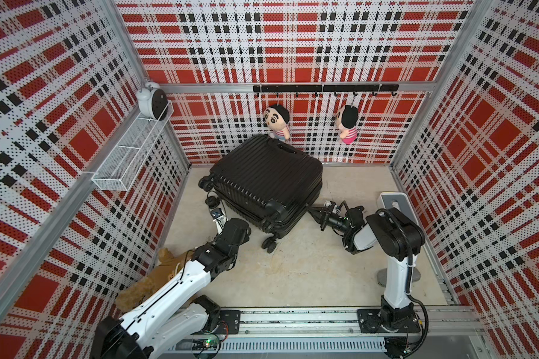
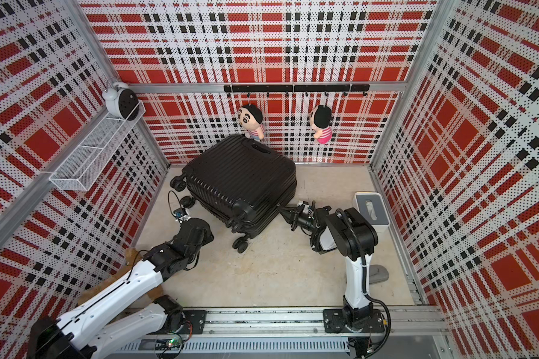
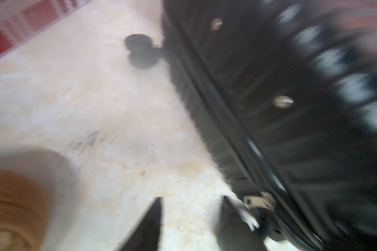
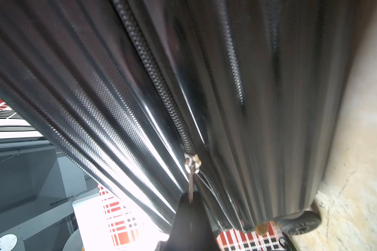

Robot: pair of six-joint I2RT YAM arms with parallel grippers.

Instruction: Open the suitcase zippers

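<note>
A black ribbed suitcase (image 1: 266,173) lies flat at the back left, seen in both top views. In the right wrist view its dark zipper (image 4: 157,77) runs down to a metal slider (image 4: 192,162). The pull tab (image 4: 191,184) hangs from that slider and enters my right gripper, whose fingers are shut on it. My left gripper stands open beside the suitcase, with only floor showing between its blurred fingertips. Just to its right in the left wrist view, a small pale metallic piece (image 3: 259,202) sits low on the suitcase's edge.
A brown plush toy (image 1: 152,281) lies left of my left arm. A suitcase wheel (image 1: 269,243) juts out at the front corner. At the right stand an open white box (image 2: 371,210) and a grey object (image 2: 377,274). The front middle floor (image 1: 287,275) is clear.
</note>
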